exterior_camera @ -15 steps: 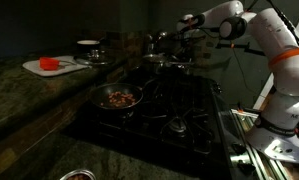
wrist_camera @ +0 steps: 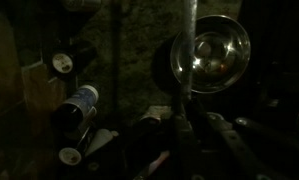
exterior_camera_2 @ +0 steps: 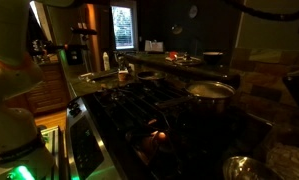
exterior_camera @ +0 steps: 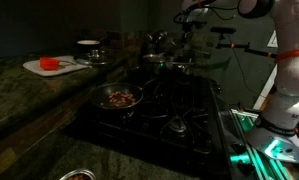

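High at the far end of the counter, my gripper (exterior_camera: 186,22) is raised near the back wall in exterior view 1, small and dark there. The wrist view shows my gripper shut on a thin metal rod, perhaps a utensil handle (wrist_camera: 191,45). This rod runs up from between the fingers and crosses in front of a shiny metal bowl (wrist_camera: 224,68). The dark frame makes the fingertips and the utensil's far end hard to make out. A skillet (exterior_camera: 117,97) with small brown pieces inside sits on the stove.
An open pot (exterior_camera_2: 209,92) stands on the stove (exterior_camera: 174,128). On the ledge lie a white tray (exterior_camera: 39,69) and something red (exterior_camera: 50,63). Several bottles or jars, including a blue-and-white one (wrist_camera: 84,98), show in the wrist view. The nearer burners look clear.
My gripper has risen and moved to the right in exterior view 1, away from the pots at the back of the stove. The skillet and tray have not moved.
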